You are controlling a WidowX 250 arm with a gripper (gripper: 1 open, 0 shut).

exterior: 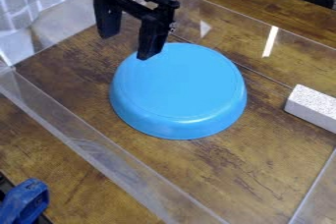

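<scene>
My black gripper (132, 33) hangs over the wooden surface at the upper middle of the view, just behind and above a blue round dome-like object (176, 88), which lies flat in the centre. The two dark fingers point down and look spread apart, with nothing visible between them.
A white block (312, 106) lies at the right. A blue object (22, 203) sits at the lower left corner. Clear plastic edges or panels cross the surface at the left, back and right. Bare wood shows in front of the dome.
</scene>
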